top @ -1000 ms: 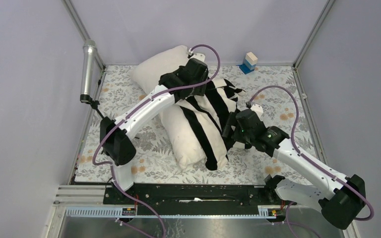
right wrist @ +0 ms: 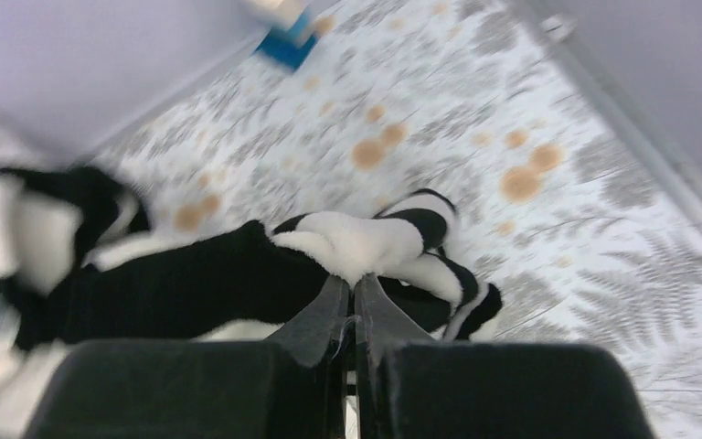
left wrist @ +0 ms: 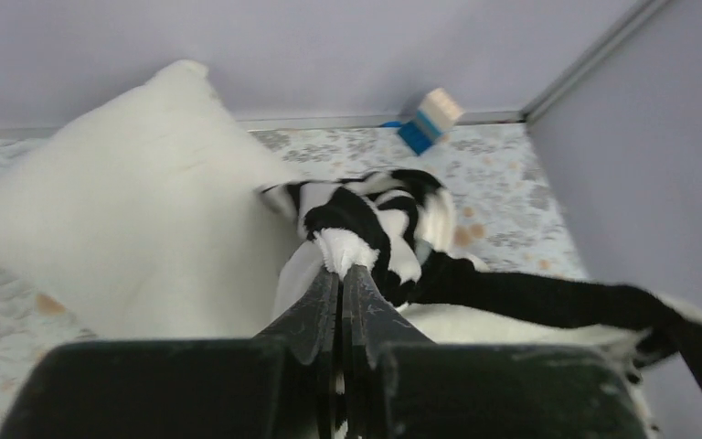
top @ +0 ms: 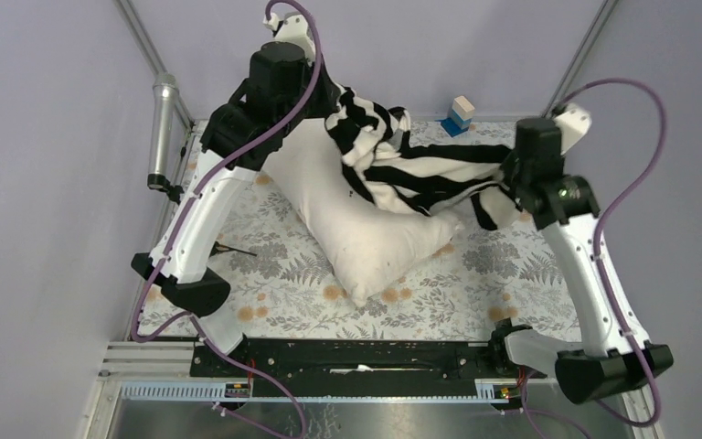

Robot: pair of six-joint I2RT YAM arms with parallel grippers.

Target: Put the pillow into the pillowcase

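Note:
The white pillow [top: 356, 251] lies diagonally on the patterned table, its upper part partly hidden by my left arm. The black-and-white striped pillowcase [top: 430, 178] is stretched between my grippers above and across the pillow. My left gripper [top: 329, 91], high at the back, is shut on the pillowcase; in the left wrist view white and black fabric [left wrist: 347, 238] rises from between its fingers. My right gripper [top: 507, 174], at the right, is shut on the other end, with bunched fabric [right wrist: 356, 242] at its fingertips in the right wrist view.
A small blue and white block stack [top: 460, 113] stands at the back edge, right of centre. Bare table [top: 530, 274] shows at front right and along the left. Grey walls and rails border the table.
Both grippers have moved apart, left toward the back and right rightward and back, drawing the pillowcase off the pillow's front part and stretching it sideways, uncovering much of the pillow.

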